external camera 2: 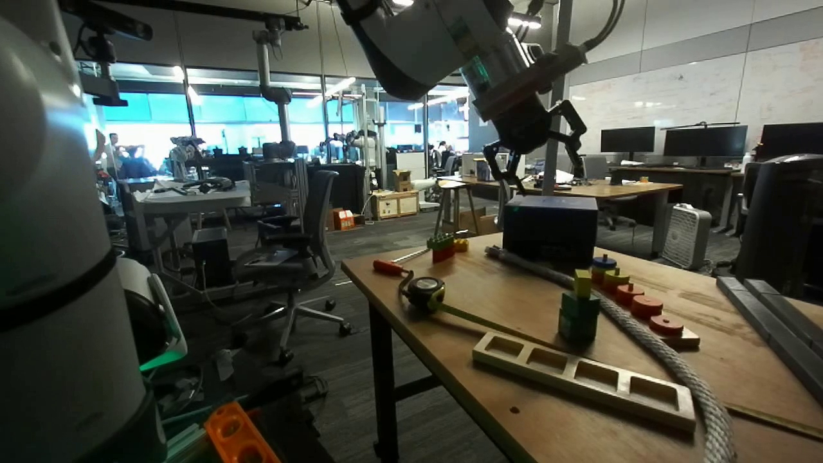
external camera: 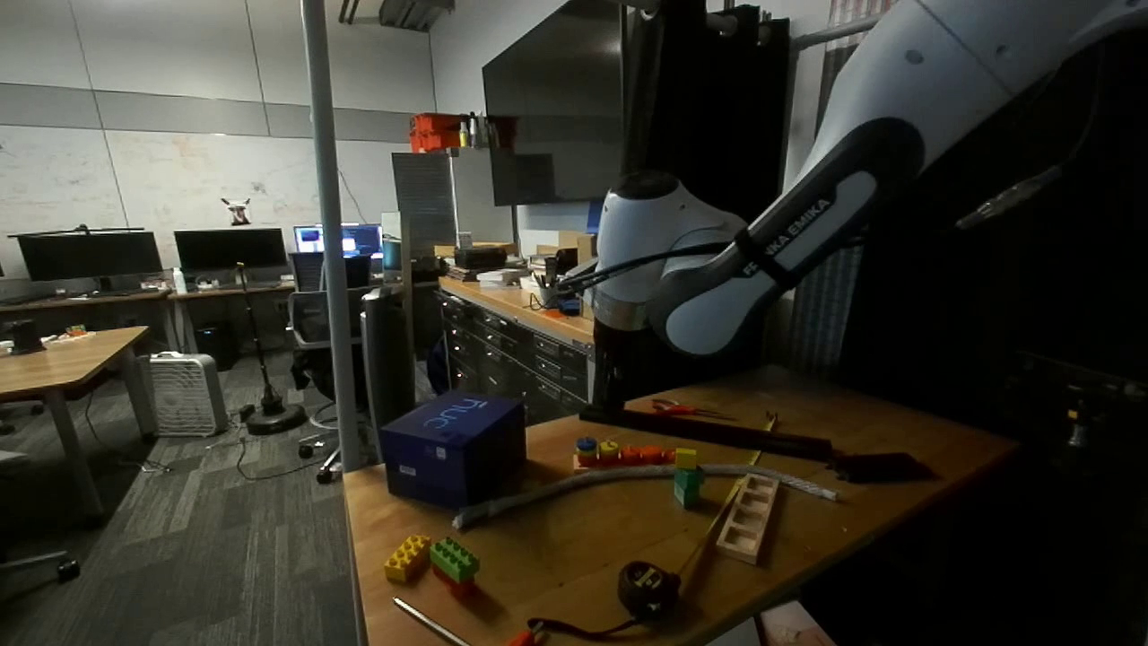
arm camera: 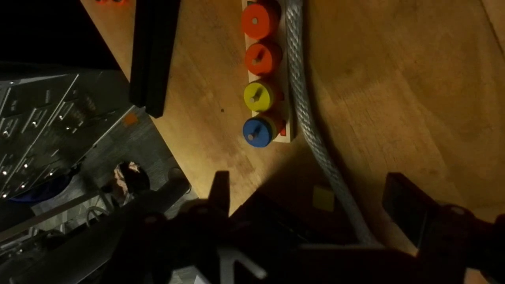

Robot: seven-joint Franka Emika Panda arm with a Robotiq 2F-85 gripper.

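My gripper (external camera 2: 549,181) stands open above the table, off to one side of the dark blue box (external camera 2: 549,231), with nothing held between its fingers. In the wrist view the gripper spreads wide, and part of the box shows dark below the gap. A wooden peg board (arm camera: 284,127) lies beyond the fingertips, carrying red, yellow and blue discs; the blue disc (arm camera: 257,132) is at the end nearest the fingers. Grey rope (arm camera: 303,109) runs alongside the board and bends toward the right finger. In the first exterior view the fingers are hard to make out against the dark background.
Green blocks with a yellow one on top (external camera 2: 578,312) stand beside the rope (external camera: 603,474). Nearer the edge are a wooden tray with square hollows (external camera: 750,519), a tape measure (external camera: 647,589) and toy bricks (external camera: 454,560). A black bar (external camera: 710,431) lies at the back.
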